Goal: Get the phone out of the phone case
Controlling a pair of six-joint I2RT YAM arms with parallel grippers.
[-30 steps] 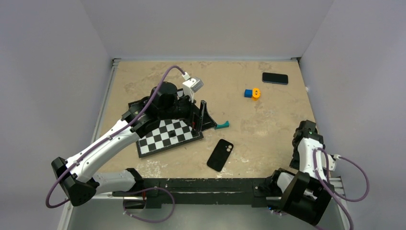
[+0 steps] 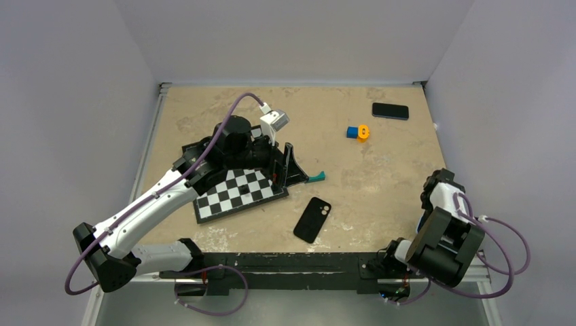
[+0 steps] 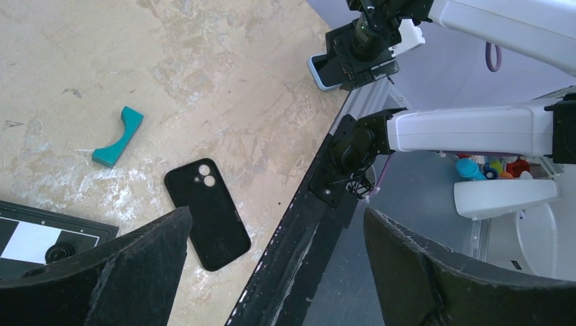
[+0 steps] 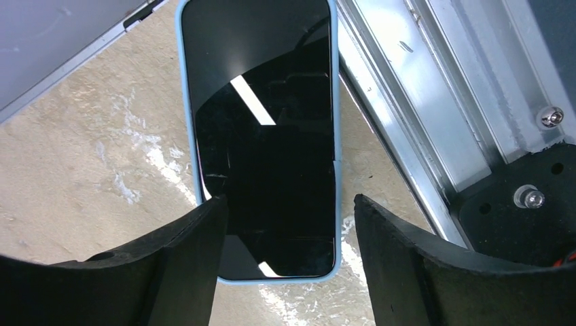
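Note:
A dark phone (image 4: 272,163) lies face up inside a light-blue case, whose rim (image 4: 337,136) shows around it in the right wrist view. My right gripper is over its lower end, fingers part-way apart. The left finger overlaps the case's edge; a small gap shows between the right finger and the rim, so a grip on it is unclear. In the left wrist view, part of the light-blue case (image 3: 314,70) shows beside the right gripper. My left gripper (image 2: 292,168) hangs open and empty near the chessboard.
A black phone case (image 2: 312,219) lies front centre, with a teal piece (image 2: 316,176) behind it. Another dark phone (image 2: 390,111) lies back right, near a blue-and-orange piece (image 2: 357,132). The chessboard (image 2: 238,193) occupies the left. A metal rail (image 4: 407,115) runs beside the cased phone.
My right arm has shifted, its gripper end moving slightly to the right and its elbow swinging toward the back. The left arm and the loose objects stay put.

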